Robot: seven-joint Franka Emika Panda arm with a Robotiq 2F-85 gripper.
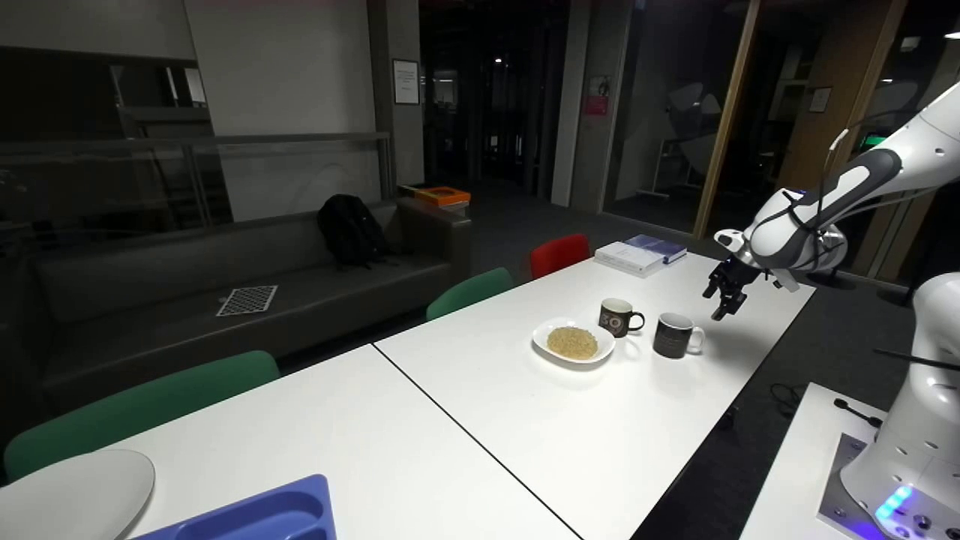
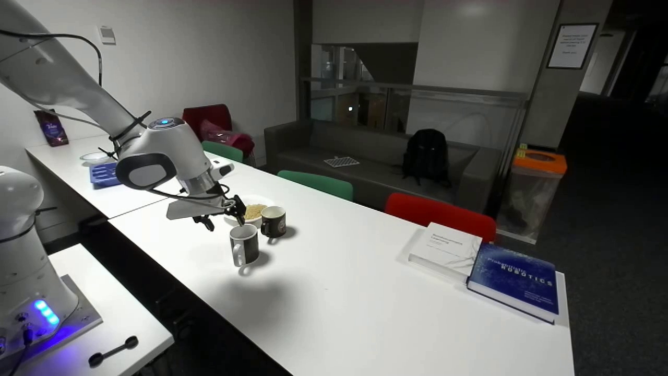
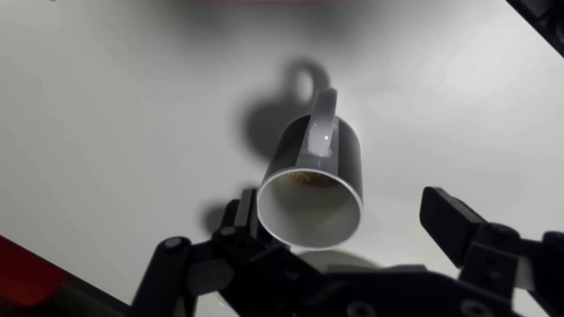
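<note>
A dark mug with a white handle and rim [image 1: 672,337] stands upright on the white table; the wrist view shows brownish grains low inside this mug [image 3: 312,211]. My gripper is open, with its two fingers wide apart and the mug's rim nearer the left one. In exterior view 1 the gripper [image 1: 717,301] hangs above the table, to the right of the mug and clear of it. Beside that mug is a second dark mug marked "30" [image 1: 616,319]. A white plate [image 1: 542,339] holding a heap of grains [image 1: 572,343] lies next to them.
Two books, one white [image 2: 445,247] and one blue [image 2: 513,279], lie at one end of the table. Toward the opposite end are a blue tray [image 1: 301,504] and a white plate [image 1: 81,495]. Much of the tabletop between is bare.
</note>
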